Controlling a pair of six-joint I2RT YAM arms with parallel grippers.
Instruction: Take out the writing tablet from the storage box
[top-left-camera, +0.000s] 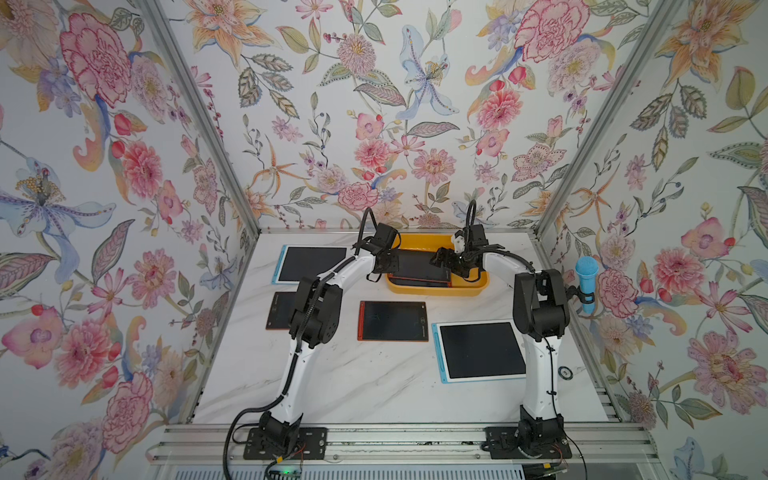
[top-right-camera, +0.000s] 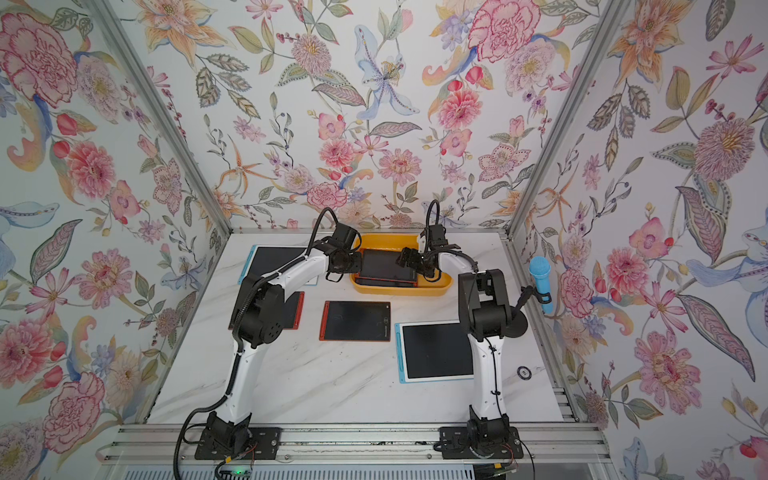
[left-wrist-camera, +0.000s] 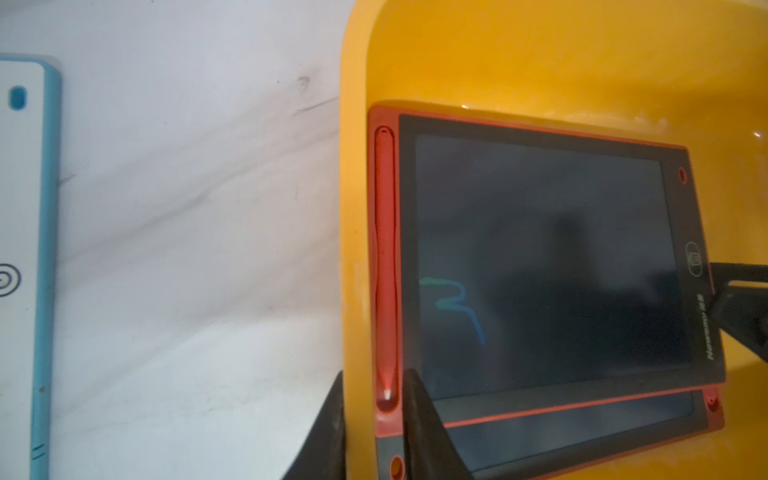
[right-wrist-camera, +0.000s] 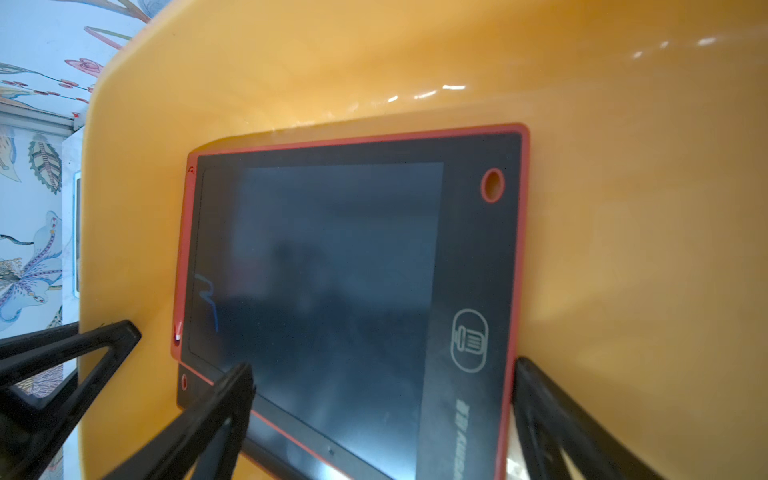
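Observation:
Inside the yellow storage box (left-wrist-camera: 357, 200), a red-edged dark writing tablet (left-wrist-camera: 552, 264) lies against the left wall, with its red stylus (left-wrist-camera: 385, 256) along that side. Part of a second red-edged tablet (left-wrist-camera: 576, 436) shows from under its front edge. My left gripper straddles the box's left wall, fingers part open, one finger outside and the other inside over the stylus strip. My right gripper is wide open over the box; one of its fingers (right-wrist-camera: 534, 400) stands at the upper tablet's right edge, the other in front of its screen.
Outside the box, a red-edged tablet (top-left-camera: 393, 321) and a blue-white one (top-left-camera: 439, 352) lie in front. A blue-edged tablet (top-left-camera: 313, 265) and another dark one (top-left-camera: 281, 310) are at left. The front-left table is clear.

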